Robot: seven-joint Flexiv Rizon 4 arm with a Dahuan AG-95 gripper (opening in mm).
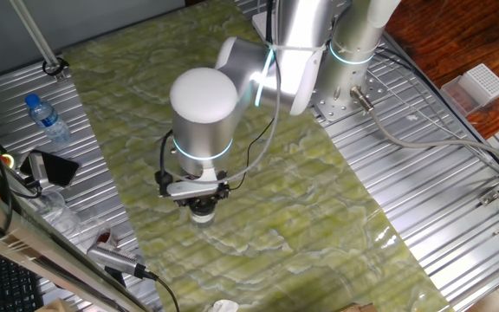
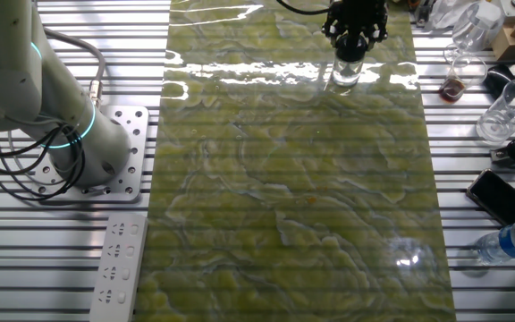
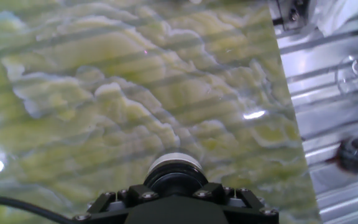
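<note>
My gripper (image 2: 354, 38) points down over the far part of the green marbled sheet. Directly at its fingers is a small upright vessel (image 2: 348, 72), clear below and dark at the top. In exterior view 1 this vessel (image 1: 202, 218) shows as a dark cylinder with a pale lower edge, just under the gripper (image 1: 199, 206). From the wrist, a black round piece with a whitish rim (image 3: 176, 163) sits in the middle between the black finger linkages. How firmly the fingers close on it is hidden, and whether its base touches the sheet is unclear.
Beside the sheet lie a water bottle (image 1: 48, 119), a dark phone (image 2: 505, 198), clear glassware (image 2: 508, 111) and a cup with brown liquid (image 2: 452, 88). A power strip (image 2: 119, 268) lies near the arm's base. Most of the green sheet (image 2: 284, 170) is bare.
</note>
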